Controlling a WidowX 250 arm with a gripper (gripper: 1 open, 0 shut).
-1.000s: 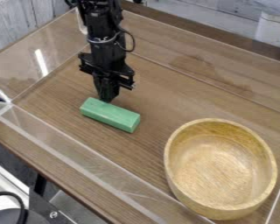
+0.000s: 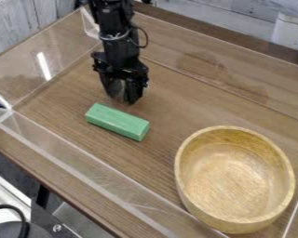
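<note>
My black arm comes down from the top centre, and its gripper (image 2: 122,91) is low over the wooden table at the upper left of centre; whether it is open or shut is hard to tell. A green block (image 2: 118,122) lies at an angle on the table below the gripper, apart from it. A tan round bowl (image 2: 234,175) sits at the lower right.
The table (image 2: 214,74) is bare across the middle and upper right. Small blue objects show at the left and right edges. A black cable curls at the bottom left corner.
The gripper was closer to the green block a second ago. The block and bowl look unmoved.
</note>
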